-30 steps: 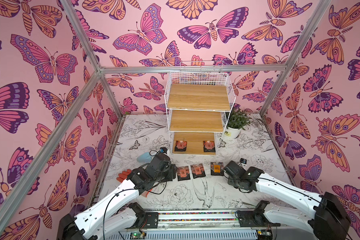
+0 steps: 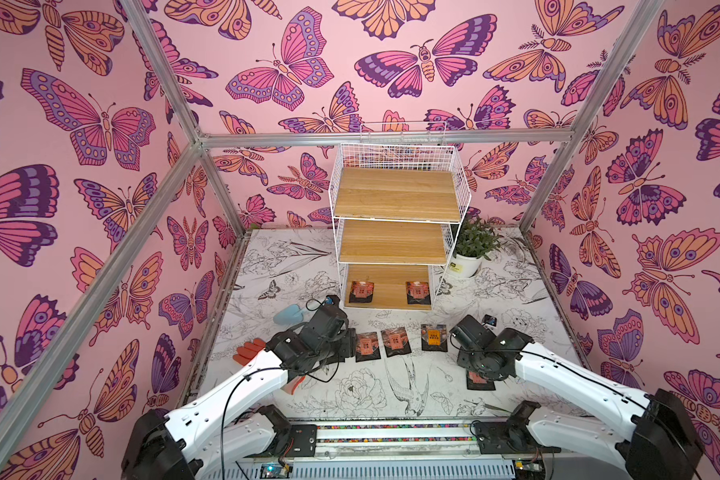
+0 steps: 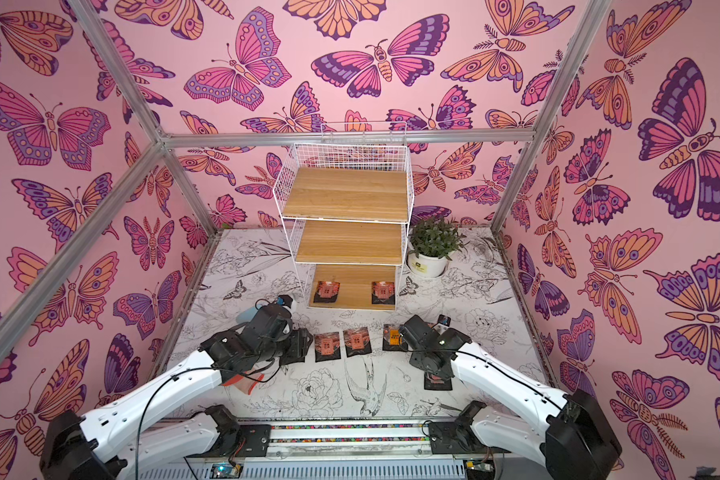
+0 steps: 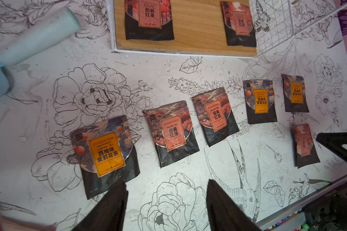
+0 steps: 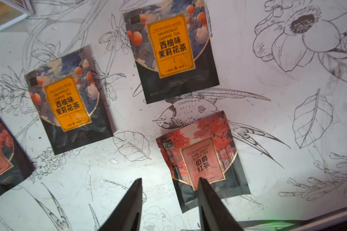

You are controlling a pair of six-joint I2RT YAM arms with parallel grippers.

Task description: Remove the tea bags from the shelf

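Observation:
Two black-and-red tea bags lie on the bottom wooden shelf: a left one (image 2: 361,292) and a right one (image 2: 418,293). On the table is a row of several more. Leftmost is a yellow-label bag (image 4: 108,154), then two red-label bags (image 4: 171,132) (image 4: 216,115) and two yellow-label ones (image 5: 69,100) (image 5: 171,50). A red-label Earl Grey bag (image 5: 204,161) lies at the front right. Over it hovers my right gripper, open, one fingertip overlapping its edge in view. My left gripper is open and empty, above the table near the leftmost bag.
The upper (image 2: 400,192) and middle shelves (image 2: 392,241) are bare. A potted plant (image 2: 472,240) stands right of the white wire rack. A pale blue object (image 2: 289,314) and a red-orange item (image 2: 249,350) lie left of my left arm.
My right gripper has shifted a little, and the front-right tea bag, hidden a second ago, now shows below it. My left gripper has moved slightly to the right.

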